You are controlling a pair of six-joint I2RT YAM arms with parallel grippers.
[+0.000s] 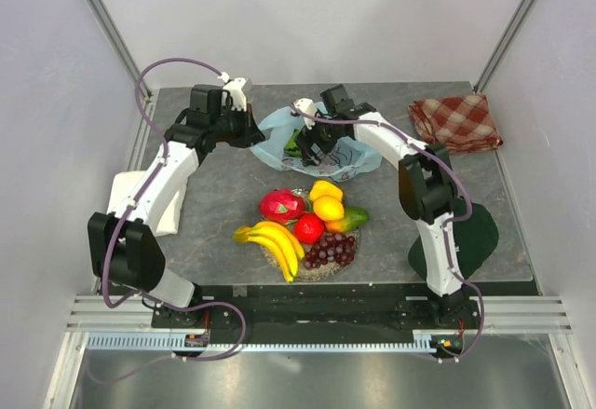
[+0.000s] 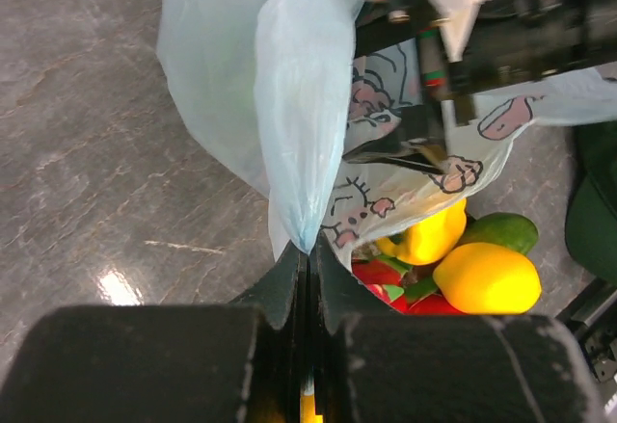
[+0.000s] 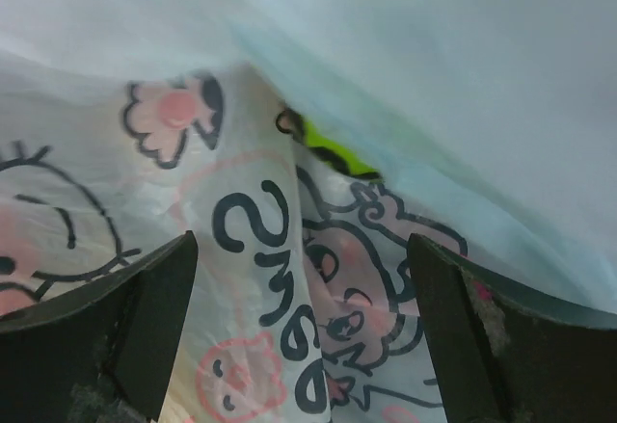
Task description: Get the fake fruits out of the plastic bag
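The pale blue plastic bag (image 1: 346,159) lies at the back of the table with its mouth towards the front. Its left edge is pinched in my left gripper, which is shut on it. My right gripper (image 1: 317,148) reaches into the mouth, open. Between its fingers the right wrist view shows only printed plastic. A green item (image 1: 293,144) shows inside the bag by the right gripper; a bit of bright green (image 3: 337,151) appears ahead in the right wrist view. Its full shape is hidden.
In front, a plate (image 1: 321,274) bears bananas (image 1: 275,241), a dragon fruit (image 1: 281,206), grapes (image 1: 331,251) and several other fruits. A dark green cap lies right, a checked cloth (image 1: 456,122) back right, a white cloth (image 1: 158,209) left.
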